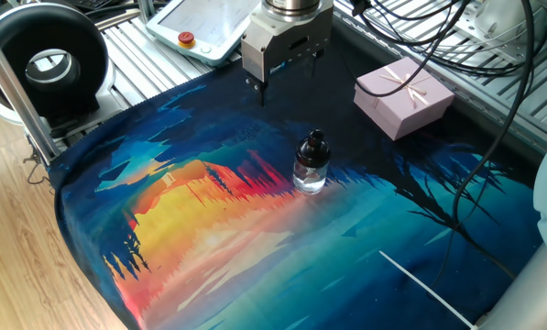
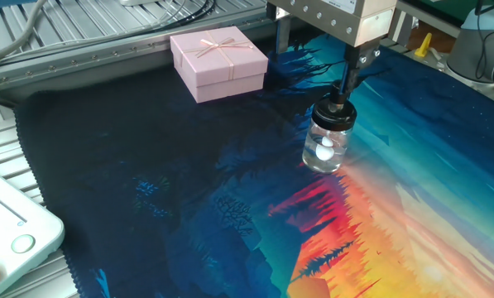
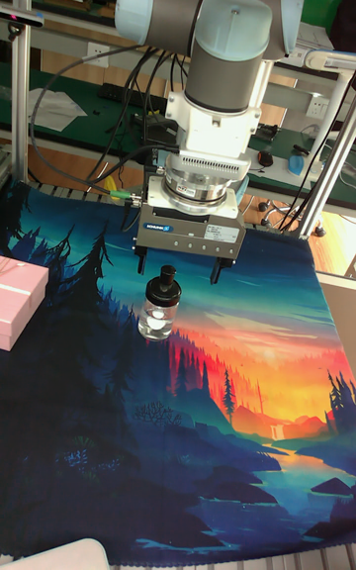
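Observation:
A small clear glass bottle with a black cap stands upright near the middle of the printed cloth. In the second exterior view the bottle shows clear liquid and a pale round spot inside. My gripper hangs above the cloth with its two fingers wide apart and nothing between them. From the third exterior view, the gripper is raised above and behind the bottle. One finger overlaps the bottle's cap in the second exterior view, though the first view shows them apart.
A pink gift box with a ribbon bow sits near the cloth's edge. Beyond the cloth lie a teach pendant with a red button and a black ring-shaped object. Dark cables cross one side. Much of the cloth is bare.

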